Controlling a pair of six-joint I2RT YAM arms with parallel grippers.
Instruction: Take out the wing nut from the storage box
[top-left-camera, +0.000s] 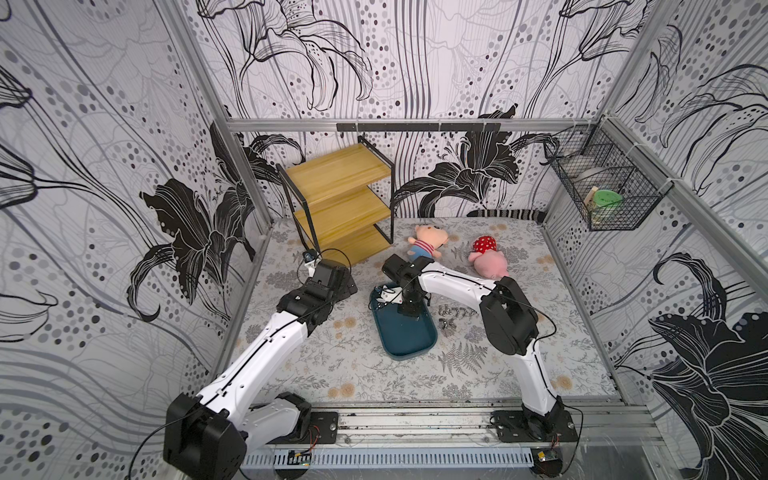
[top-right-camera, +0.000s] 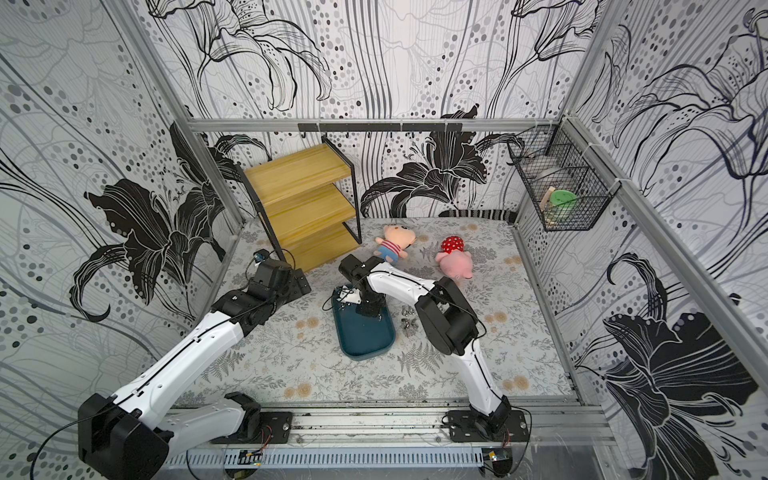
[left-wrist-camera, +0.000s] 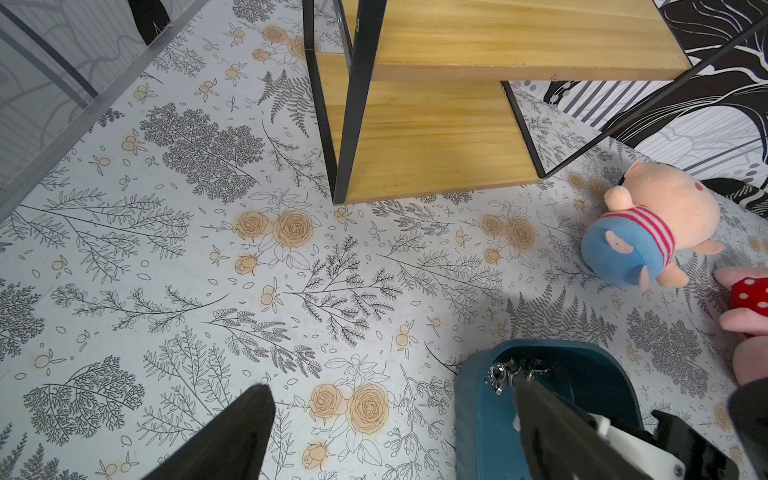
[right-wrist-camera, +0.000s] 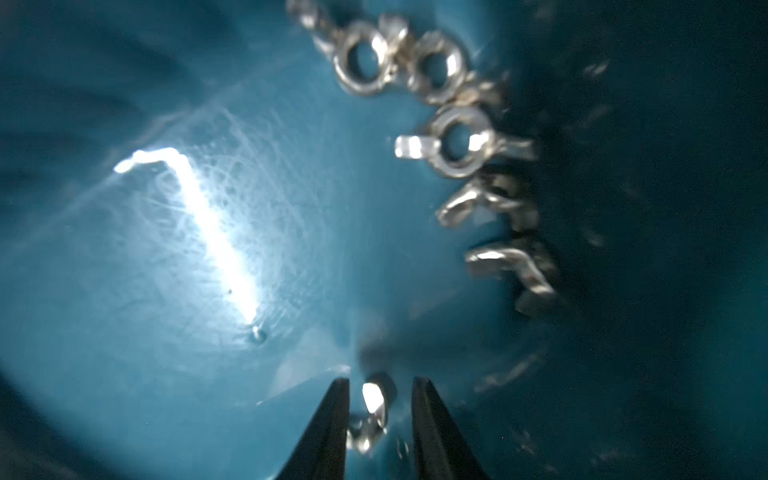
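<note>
The dark teal storage box (top-left-camera: 404, 336) stands mid-table. My right gripper is down inside it, fingers slightly parted and open around a metal wing nut (right-wrist-camera: 373, 396) near their tips; in the right wrist view it does not appear gripped. Several more wing nuts (right-wrist-camera: 457, 142) lie in a curved row on the box floor beyond the fingers, somewhat blurred. My left gripper hangs open over the table left of the box, nothing between its fingers.
A three-tier wooden shelf (top-left-camera: 340, 172) stands at back left. A boy plush (left-wrist-camera: 640, 240) and pink plush (top-left-camera: 488, 264) lie behind the box. Small metal pieces (top-left-camera: 448, 320) lie right of the box. A wire basket (top-left-camera: 608, 216) hangs at the right wall.
</note>
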